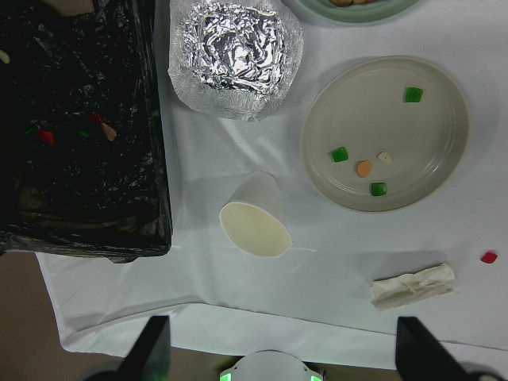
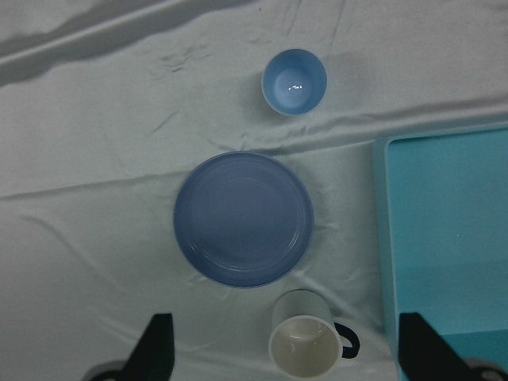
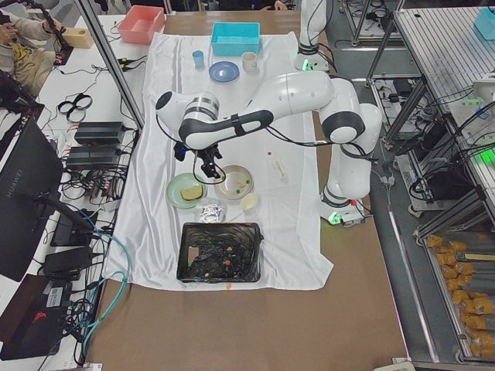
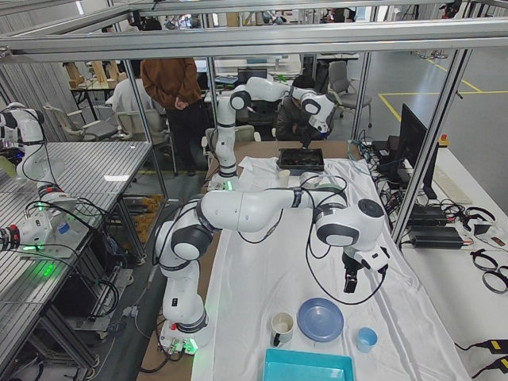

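My left gripper (image 3: 203, 161) hangs open over a green plate (image 3: 177, 193) with yellowish food and a beige plate (image 1: 385, 119) with several small bits. In the left wrist view a foil container (image 1: 235, 55) lies beside a black lined bin (image 1: 75, 182), with an upright cream cup (image 1: 255, 226) and a crumpled tissue (image 1: 411, 290) nearby. My right gripper stands open in its wrist view, above the far end, where a blue plate (image 2: 242, 214), a blue cup (image 2: 294, 79), a mug (image 2: 304, 348) and a turquoise tray (image 2: 448, 214) stand, nothing between its fingers.
A white cloth covers the table, its middle fairly clear. At the left, a side table (image 3: 108, 46) holds cables, a pink bin (image 3: 141, 23), electronics and a monitor (image 3: 27, 193). A metal upright runs along that side.
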